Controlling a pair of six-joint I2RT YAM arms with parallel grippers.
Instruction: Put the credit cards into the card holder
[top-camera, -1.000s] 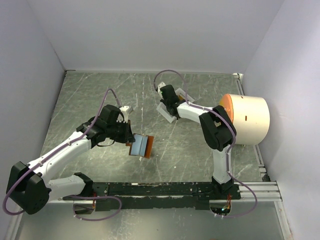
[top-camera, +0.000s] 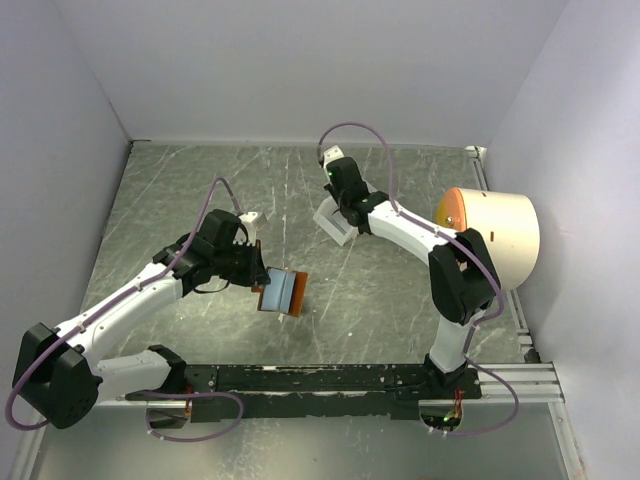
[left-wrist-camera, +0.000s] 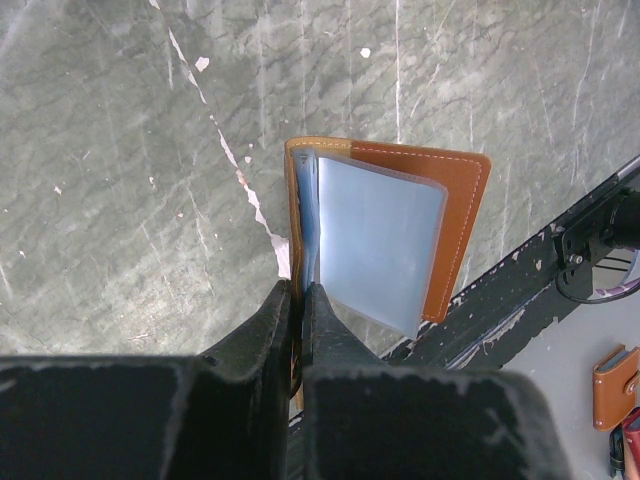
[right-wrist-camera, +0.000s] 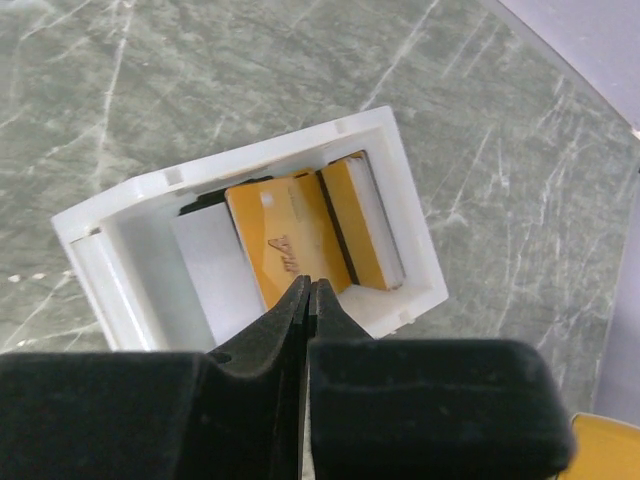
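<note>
In the left wrist view the brown card holder stands spread, its clear sleeves fanned to the right. My left gripper is shut on the holder's edge and front sleeves. Yellow credit cards lie in a white box in the right wrist view, with white cards to their left. Above the box's near side, my right gripper is shut, fingertips together and nothing between them. The yellow card appears beyond the tips, inside the box.
A cream cylinder with an orange end stands at the table's right side. Grey walls close off the back and sides. Between the card holder and the white box the marble table is clear.
The left arm is still.
</note>
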